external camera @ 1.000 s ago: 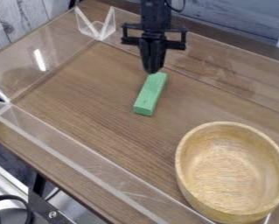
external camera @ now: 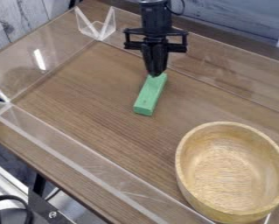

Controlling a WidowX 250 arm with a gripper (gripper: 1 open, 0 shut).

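Observation:
My black gripper (external camera: 155,70) hangs at the top centre, its fingers shut with nothing visible between them. Its tips are just over the upper end of a green rectangular block (external camera: 149,96) lying on the wooden table (external camera: 77,96); whether they touch it I cannot tell.
A large round wooden bowl (external camera: 229,171) fills the lower right. Clear plastic corner pieces are at the upper left and left edge. Black cables lie at the bottom left. The table's middle left and right are clear.
My gripper has shifted slightly and moved a little down the view toward the green block. The block appears unmoved.

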